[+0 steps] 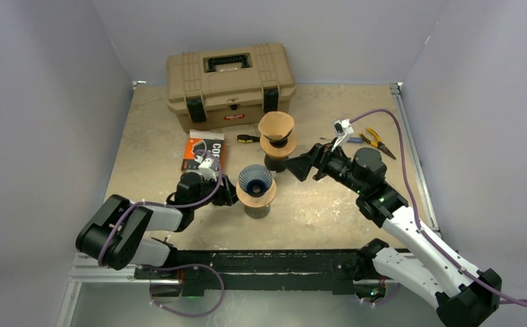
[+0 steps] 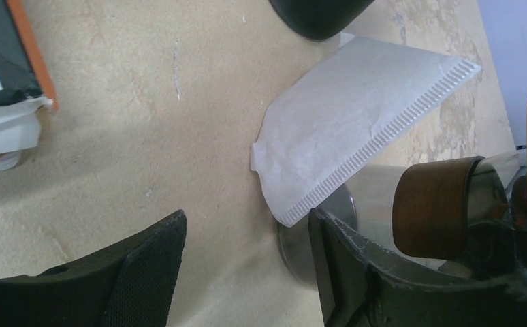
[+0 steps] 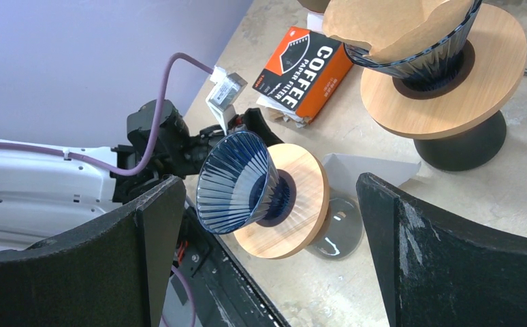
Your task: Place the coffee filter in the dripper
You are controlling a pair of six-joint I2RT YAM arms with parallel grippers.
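Observation:
A white paper filter [image 2: 356, 116] lies beside the near stand, its crimped edge overlapping the stand's clear base [image 2: 301, 252] in the left wrist view. In the right wrist view the filter [image 3: 363, 170] shows partly behind that stand. The blue ribbed dripper [image 1: 255, 180] on its wooden ring looks empty. My left gripper is open, nothing between its fingers; its right fingertip appears close to the filter's lower corner, though contact cannot be told. Right of the drippers, my right gripper [image 1: 299, 167] is held up open and empty, apart from both stands [image 3: 322, 231].
A second dripper with a brown filter [image 1: 276, 126] stands behind. The orange and black coffee filter box [image 1: 205, 151] lies at left, and a tan toolbox [image 1: 231, 85] at the back. Pliers [image 1: 381, 143] lie at right. The front-right table is clear.

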